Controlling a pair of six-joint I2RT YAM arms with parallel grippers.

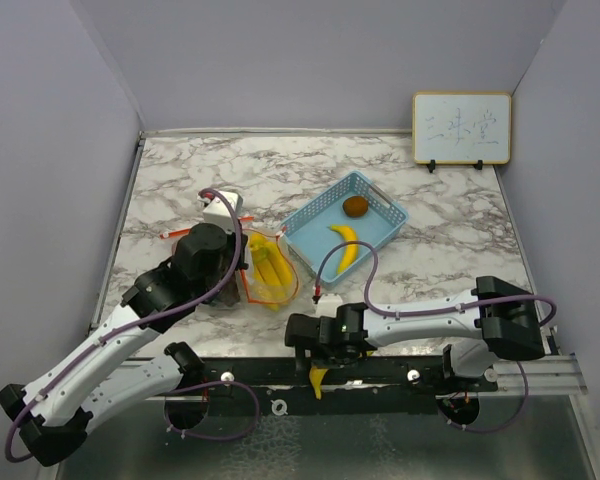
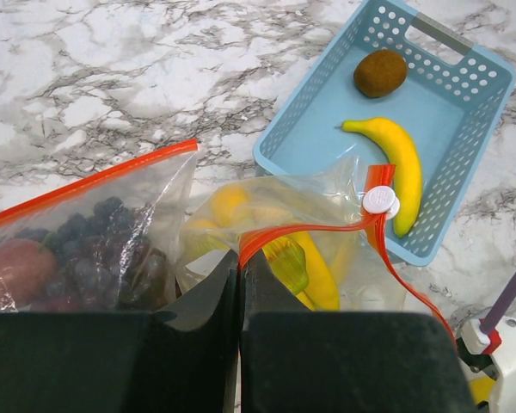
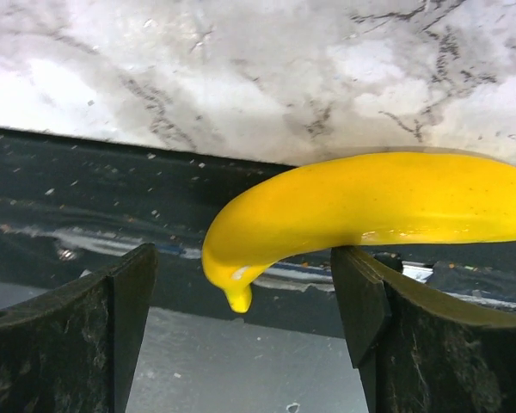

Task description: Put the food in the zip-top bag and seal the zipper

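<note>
My left gripper is shut on the orange zip edge of a clear bag (image 2: 284, 200), whose mouth gapes to the right of the fingers. Inside this bag are bananas (image 1: 270, 266) and other yellow food. At the table's front edge lies a loose banana (image 3: 370, 200), its stem end over the black rail. My right gripper hangs over that end, open, one finger on either side of the stem tip. In the top view the right arm hides much of this banana. A second banana (image 2: 404, 168) and a brown fruit (image 2: 380, 73) lie in the blue basket.
A closed-looking bag (image 2: 77, 232) with an orange zip, dark grapes and a reddish fruit lies left of the held bag. The blue basket (image 1: 298, 222) stands behind it at the right. The table's right side is bare except for a small whiteboard at the back.
</note>
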